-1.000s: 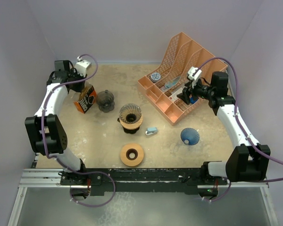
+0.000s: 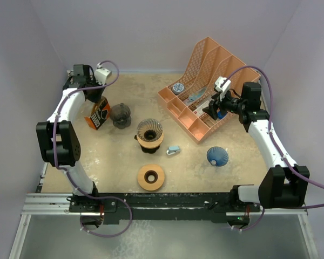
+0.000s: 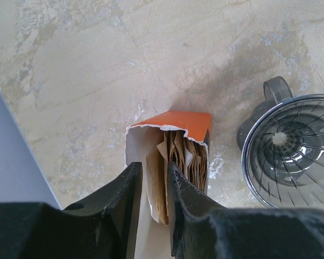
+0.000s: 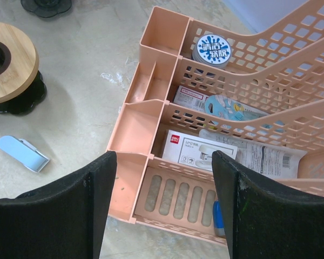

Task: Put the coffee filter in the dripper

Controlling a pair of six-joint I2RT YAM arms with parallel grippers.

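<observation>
An orange-and-black box (image 2: 99,112) of folded brown paper filters (image 3: 189,164) stands at the left of the table, its top open. My left gripper is over the box with its fingertips apart at the opening, open. A glass dripper (image 2: 149,129) on a wooden collar sits mid-table. A glass vessel (image 3: 291,151) with handle stands right of the box. My right gripper hangs open above the peach organizer (image 2: 186,116), nothing visible between its fingers.
A wooden ring (image 2: 151,177) lies at the front centre, a blue ribbed cone (image 2: 217,156) at front right, a small light-blue clip (image 2: 173,149) near the middle. The organizer holds boxes and a round tin (image 4: 211,50).
My left arm has shifted slightly over the filter box, ending a little to the right of where it was. The right arm and the objects are unchanged.
</observation>
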